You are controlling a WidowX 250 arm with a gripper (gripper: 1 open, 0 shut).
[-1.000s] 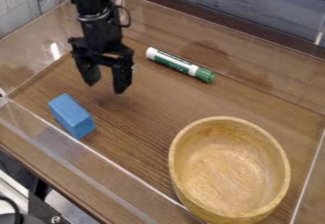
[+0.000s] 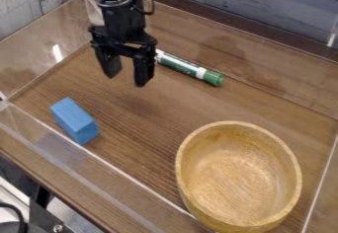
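My black gripper [image 2: 126,67] hangs over the upper middle-left of the wooden surface, open, its two fingers apart with nothing visible between them. Just right of it lies a white and green cylindrical object [image 2: 189,69], slanting down to the right. A blue box [image 2: 74,120] lies at the lower left, below and left of the gripper.
A large tan oval bowl [image 2: 238,173] fills the lower right. Raised edges [image 2: 264,25] border the surface at the back and left. The centre and upper right of the surface are clear.
My gripper has moved up the view and to the right, away from the blue box and closer to the green and white object. The objects lie unchanged.
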